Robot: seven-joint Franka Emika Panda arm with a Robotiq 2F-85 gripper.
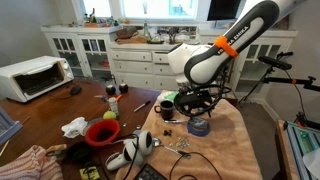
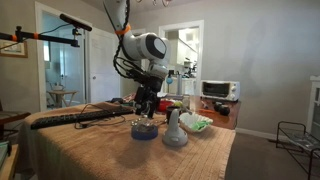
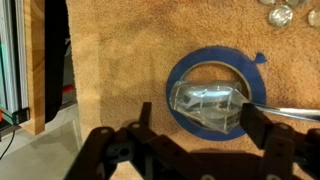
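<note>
A roll of blue tape (image 3: 180,75) rests on the tan tablecloth, near the middle of the wrist view. A clear, shiny piece (image 3: 205,98) lies across it, and the thin metal handle (image 3: 295,113) of a utensil runs off to the right. My gripper is open above the tape, one finger (image 3: 146,112) to the left and the other (image 3: 254,120) to the right. Nothing is held between them. From the side, the tape stands right below the gripper; the exact gap cannot be told.
Beside the tape stands a grey-white upright object (image 2: 174,135). Small glass-like pieces (image 3: 281,15) lie nearby. A black mug (image 1: 165,108), a red bowl (image 1: 102,132) and a white-grey device (image 1: 130,153) occupy the left. Cloth toward the near right is bare.
</note>
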